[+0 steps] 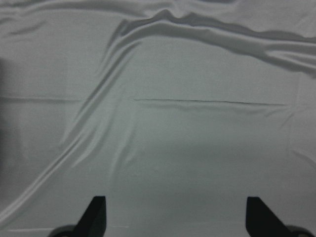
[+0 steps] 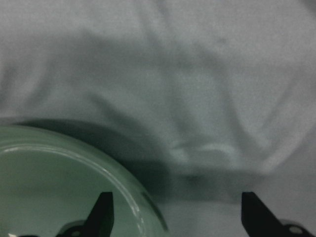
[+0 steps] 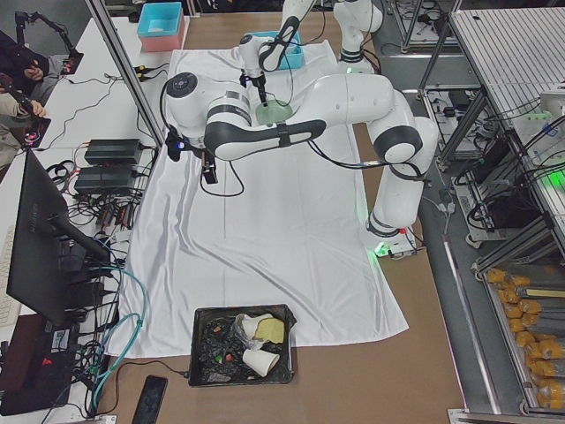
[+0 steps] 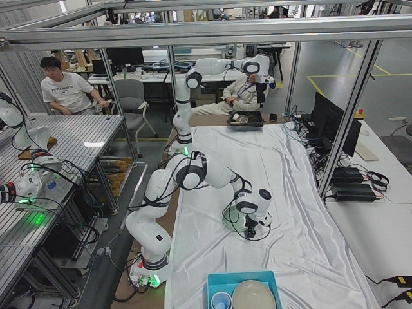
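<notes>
A pale green dish [image 4: 232, 221] lies on the white cloth [image 3: 247, 247]. My right gripper is open low over its rim, with the dish's edge [image 2: 118, 177] between the fingers. My left gripper is open high above the bare cloth, nothing between its fingers. A black tray [image 3: 212, 371] holding a white cup, a yellow item and scraps stands at the cloth's end by the left arm.
A blue bin [image 4: 215, 283] with a beige plate and a blue cup sits at the far end beside the right arm. Monitor, cables and boxes line one side. The middle of the cloth is clear.
</notes>
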